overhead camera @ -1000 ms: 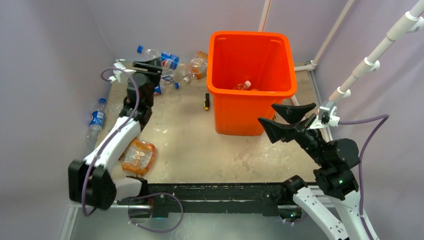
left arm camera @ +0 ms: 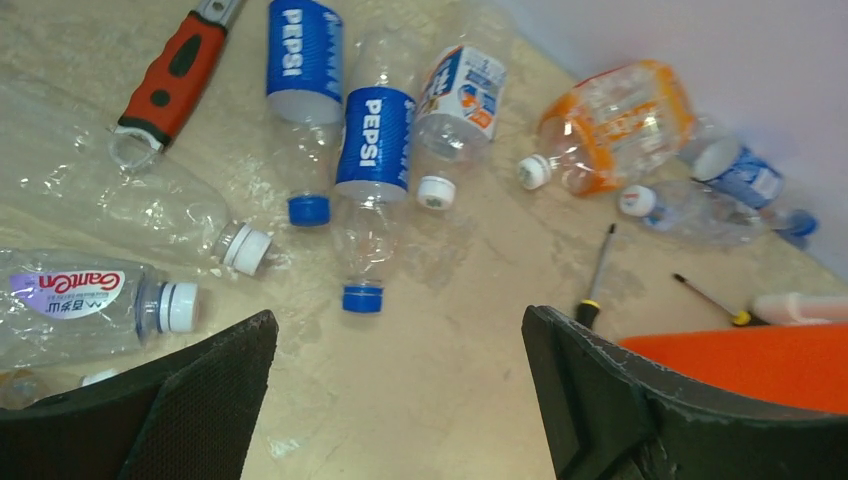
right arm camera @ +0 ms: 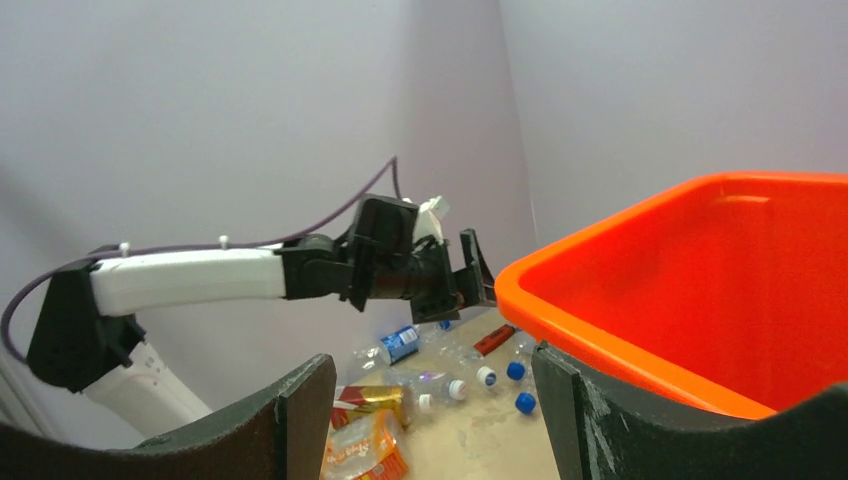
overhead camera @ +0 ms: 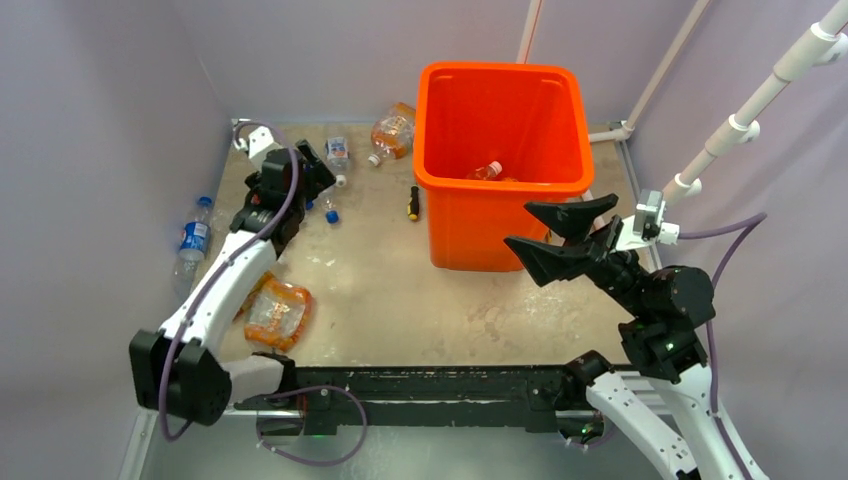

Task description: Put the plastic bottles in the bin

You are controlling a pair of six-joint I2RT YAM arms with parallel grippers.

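Note:
My left gripper [overhead camera: 318,172] hangs over the bottles at the back left. It is open, and in the left wrist view nothing lies between its fingers. Below it are two Pepsi-labelled bottles [left arm camera: 373,150] with blue caps, a white-capped bottle [left arm camera: 465,90], a clear GanTen bottle [left arm camera: 70,303] and a large clear bottle [left arm camera: 120,180]. An orange-labelled bottle [overhead camera: 393,130] lies by the back wall; another [overhead camera: 278,314] lies front left. The orange bin [overhead camera: 480,230] has a bottle [overhead camera: 486,171] inside. My right gripper [overhead camera: 520,224] stands open and empty at the bin's front right.
A red-handled tool [left arm camera: 175,80] lies among the bottles. One screwdriver [overhead camera: 413,203] rests just left of the bin. Another blue-labelled bottle [overhead camera: 195,232] is against the left wall. The table's front middle [overhead camera: 390,310] is bare.
My left arm has drawn back a little. A blue-labelled bottle beside the back wall no longer shows there. The right arm shifted only slightly.

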